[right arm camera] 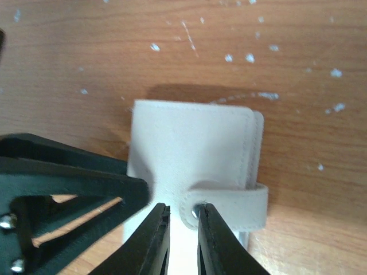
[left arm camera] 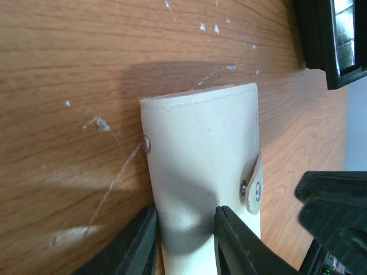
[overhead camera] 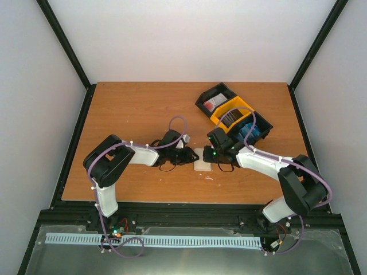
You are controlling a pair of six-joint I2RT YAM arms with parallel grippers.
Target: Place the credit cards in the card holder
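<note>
The white card holder stands out as a pale patch on the table between both grippers. In the left wrist view, the holder passes between the fingers of my left gripper, which is shut on it. A strap with a metal snap shows at its far edge. My right gripper is part open over the same holder, its fingertips close to the strap and its snap. Whether they touch the strap I cannot tell. No card shows between the right fingers.
At the back right stand a black bin with white and red items, a yellow bin with dark flat items, and a black bin with something blue. The table's left and back parts are otherwise clear.
</note>
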